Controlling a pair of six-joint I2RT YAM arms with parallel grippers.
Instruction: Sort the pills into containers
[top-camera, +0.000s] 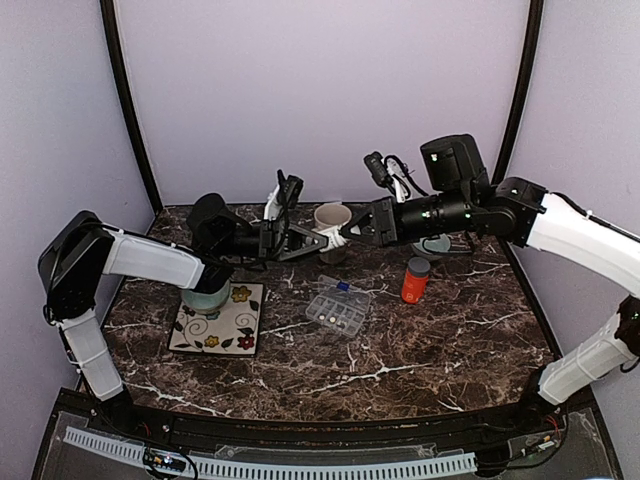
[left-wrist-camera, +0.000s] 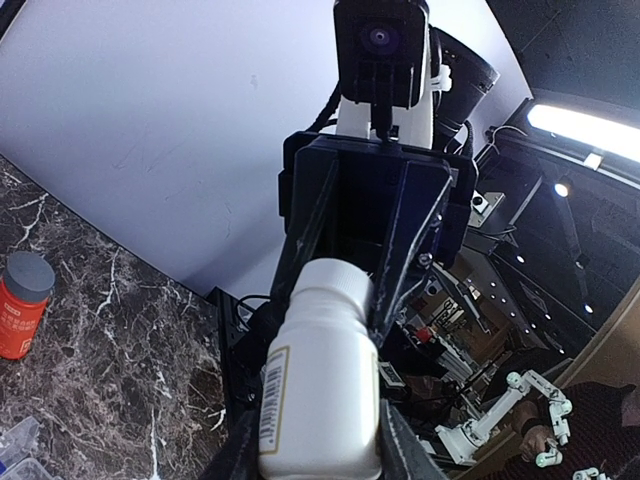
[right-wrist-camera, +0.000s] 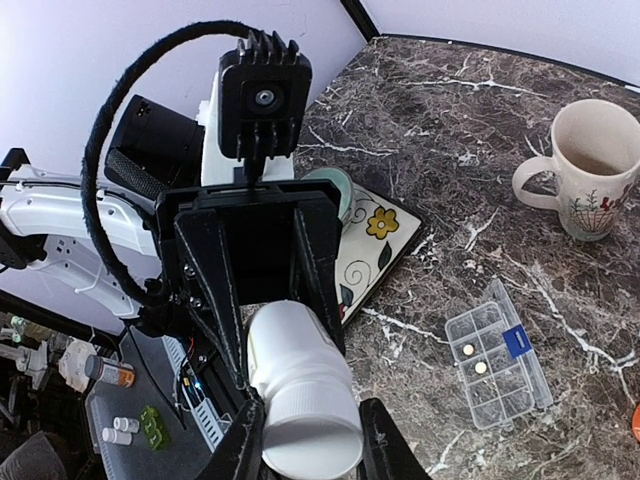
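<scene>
A white bottle (left-wrist-camera: 320, 400) is held in the air between my two grippers, lying roughly sideways above the table. My left gripper (top-camera: 318, 243) is shut on its body. From the other side, my right gripper (top-camera: 350, 232) is shut around the white ribbed cap (right-wrist-camera: 312, 435). Cap and body look joined, though the grip hides part of the seam. Below them on the table sits a clear compartment box (top-camera: 336, 312) with a blue label; the right wrist view shows pale pills (right-wrist-camera: 481, 368) in it. An orange bottle with a grey lid (top-camera: 415, 281) stands upright to its right.
A mug (right-wrist-camera: 585, 180) stands at the back, behind the held bottle. To the left, a floral board (top-camera: 240, 322) has a pale green bowl (top-camera: 205, 299) at its edge. Another bowl (top-camera: 432, 246) is at the back right. The front of the table is clear.
</scene>
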